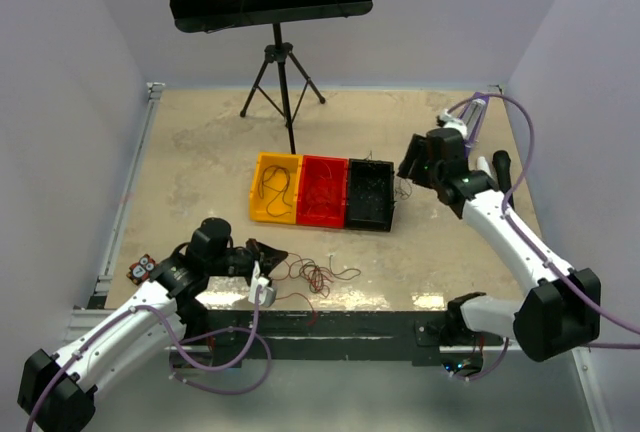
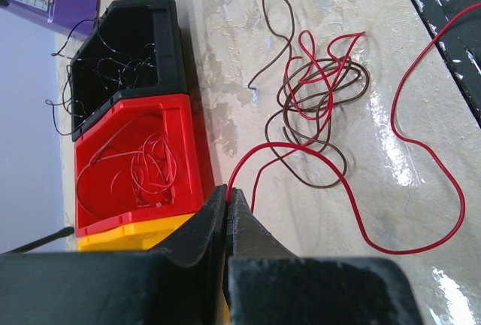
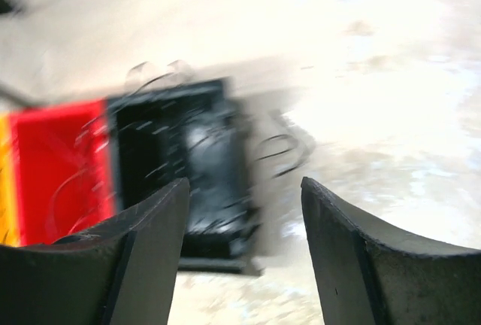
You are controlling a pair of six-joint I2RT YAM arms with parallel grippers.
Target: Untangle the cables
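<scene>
A red cable runs up into the fingertips of my left gripper, which is shut on it. Beyond the tips, red and brown cables lie tangled in a loose heap on the table, also seen in the top view as a tangle. My right gripper is open with nothing between its fingers, above the right edge of the black bin. A dark cable loop hangs out over that bin's right side. The red bin holds red cable, the yellow bin a dark one.
A music stand rises behind the bins. On the right are a purple metronome, a white cylinder and a black microphone-like object. Bare table lies left of the bins and right of the tangle.
</scene>
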